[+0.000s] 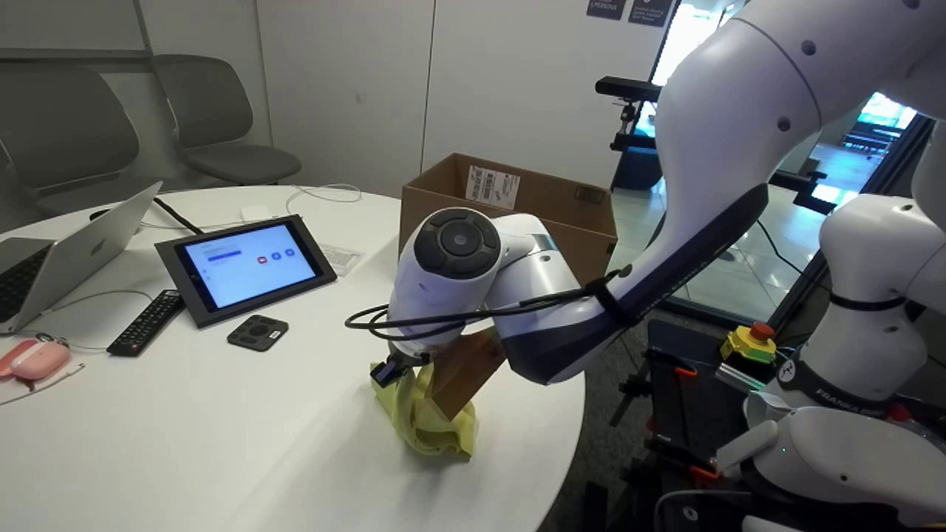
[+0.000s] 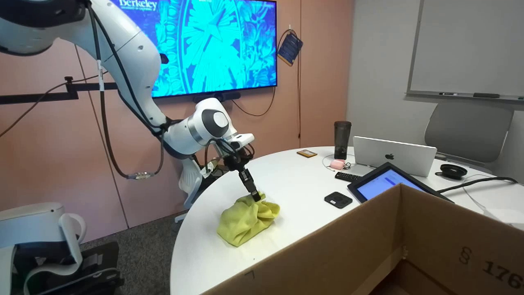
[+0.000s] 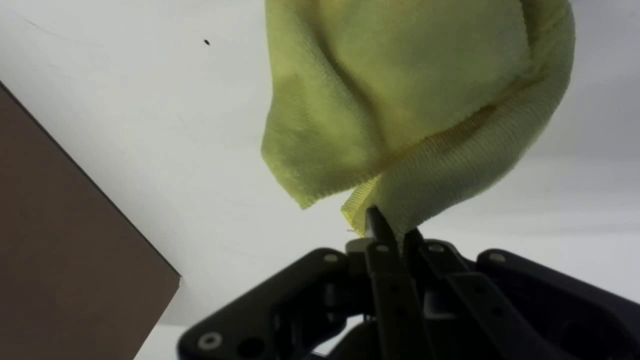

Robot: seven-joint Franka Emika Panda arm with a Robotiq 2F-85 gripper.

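Observation:
A crumpled yellow-green cloth [image 2: 245, 218] is on the white round table, with folds and one part drawn up toward my gripper [image 2: 256, 197]. In the wrist view, the cloth [image 3: 432, 78] narrows to an edge that runs in between the fingertips of my gripper. The fingers are shut together on that edge. Most of the cloth hangs or spreads away from the fingers, and its far end is cut off by the top of that view. From exterior view 1 the hand hides the fingertips, with the cloth [image 1: 412, 425] beneath it.
An open cardboard box [image 1: 514, 199] stands at the table's edge, behind the arm. A tablet [image 1: 248, 266], a remote [image 1: 146, 322], a small black device [image 1: 258, 332] and a laptop [image 1: 84, 257] occupy the far side. The table's near left area is clear.

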